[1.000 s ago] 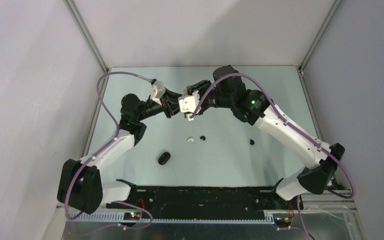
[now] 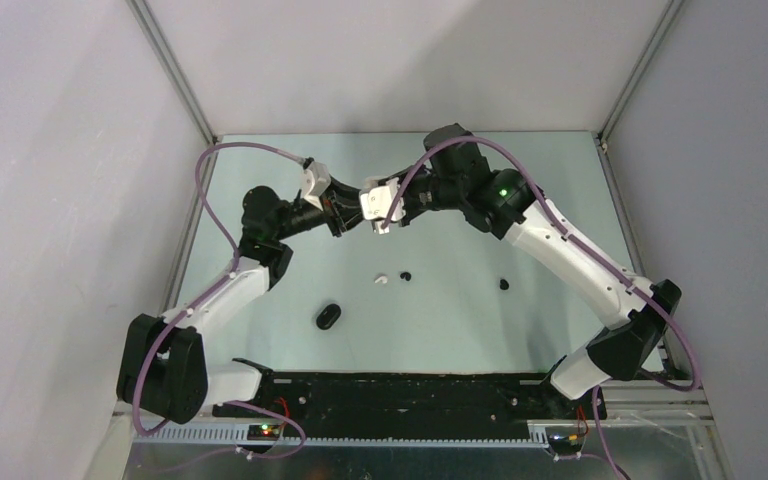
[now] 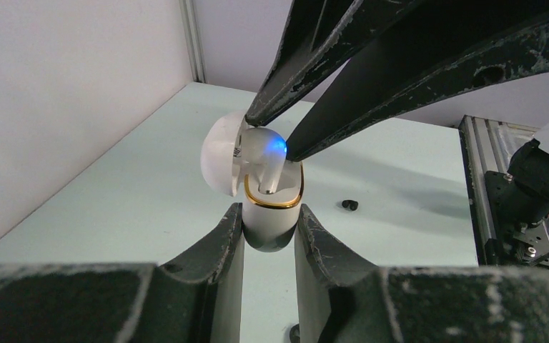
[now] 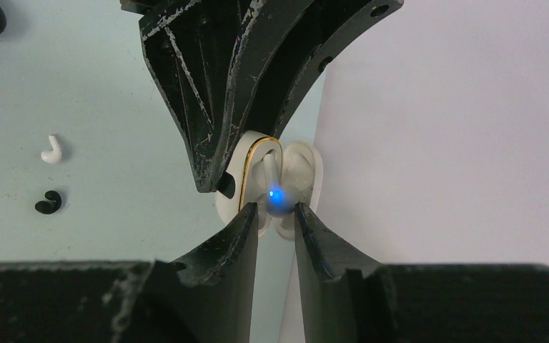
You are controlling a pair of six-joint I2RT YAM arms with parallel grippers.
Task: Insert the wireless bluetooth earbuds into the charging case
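Observation:
My left gripper is shut on an open white charging case (image 3: 268, 229) with a gold band, held in the air at the middle of the table. A white earbud (image 3: 264, 150) with a blue light sits in the case's opening, stem downward in the left wrist view. My right gripper is at that earbud, its fingertips on either side of the bud's lit head; whether they grip it is unclear. The case's lid stands open behind the bud.
Below on the table (image 2: 290, 280) lie a white earbud (image 2: 381, 279), a black earbud (image 2: 406, 275), a black case (image 2: 328, 316) and another small black piece (image 2: 504, 284). The front half of the table is mostly clear.
My right arm has shifted slightly, its elbow moving a little left and its wrist a little upward in the top view over the last second. The left arm is nearly still.

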